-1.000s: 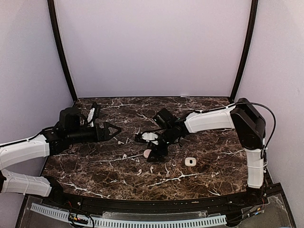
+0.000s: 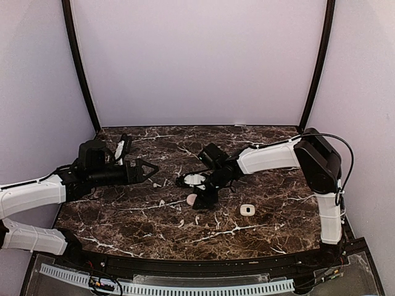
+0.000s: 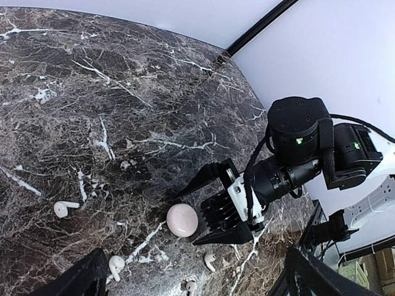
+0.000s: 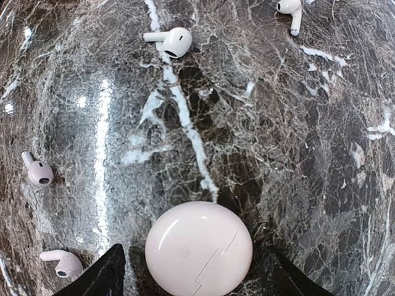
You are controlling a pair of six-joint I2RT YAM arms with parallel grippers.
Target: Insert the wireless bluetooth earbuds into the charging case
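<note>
A round pink-white case (image 3: 182,220) (image 4: 199,246) lies on the marble between the fingertips of my right gripper, which stands open around it, low over the surface. Several loose white earbuds lie near it: one (image 4: 176,42) and another (image 4: 290,11) higher in the right wrist view, one (image 4: 39,172) and another (image 4: 60,263) to the left. My left gripper (image 2: 145,170) hangs open at the left of the table, apart from the case and earbuds.
A small white square case with a dark middle (image 2: 247,209) lies to the right of the right gripper. The back of the marble table (image 2: 160,139) is clear. White walls stand around it.
The right arm and gripper have shifted very slightly around the round case. The left arm and the objects on the table look unchanged.
</note>
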